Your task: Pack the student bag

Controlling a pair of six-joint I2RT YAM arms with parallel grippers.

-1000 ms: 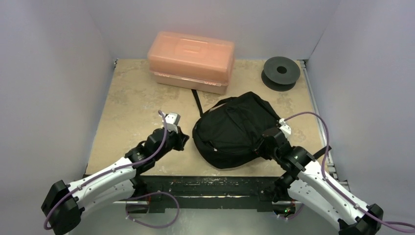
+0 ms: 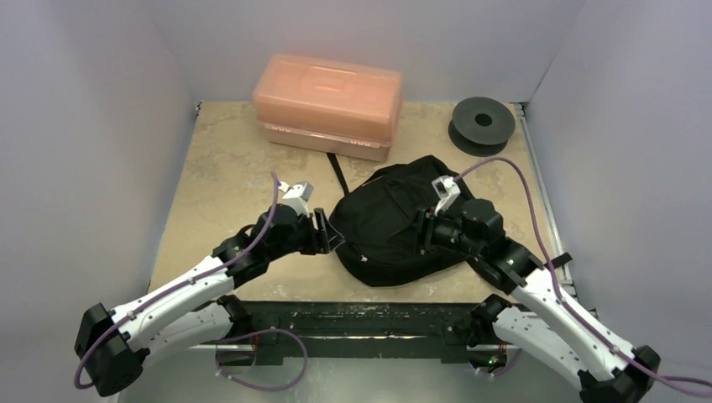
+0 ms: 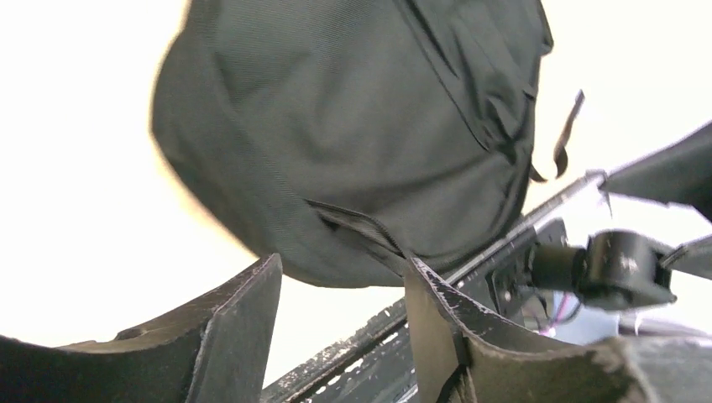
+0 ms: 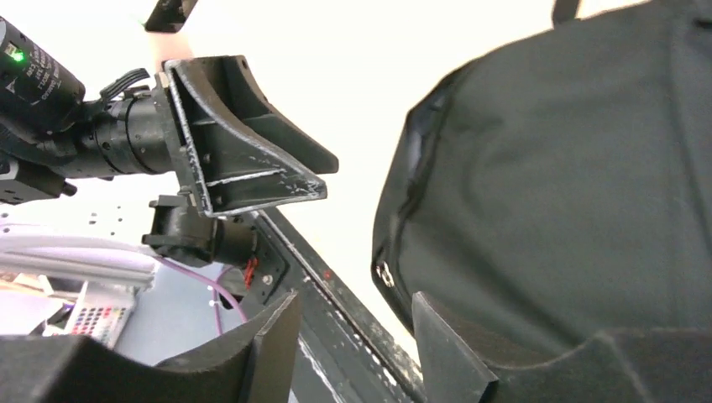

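Observation:
A black bag (image 2: 388,220) lies flat at the centre of the table, its straps trailing out. In the left wrist view a zipper opening (image 3: 361,228) gapes a little along the bag's near side. My left gripper (image 2: 329,233) hovers by the bag's left edge, its fingers apart and nothing between them. My right gripper (image 2: 422,231) is over the right half of the bag, also with its fingers apart and empty. In the right wrist view, a metal zipper pull (image 4: 384,274) shows at the bag's edge, and the left gripper's fingers (image 4: 260,159) point toward the bag.
An orange translucent box (image 2: 327,101) with its lid down stands at the back. The dark grey spool (image 2: 482,126) sits at the back right corner. Bare tabletop (image 2: 218,185) lies to the left of the bag. Walls close in on the sides and back.
The left arm has reached right to the bag's left side. The right gripper moved left and up across the bag. The bag has barely moved.

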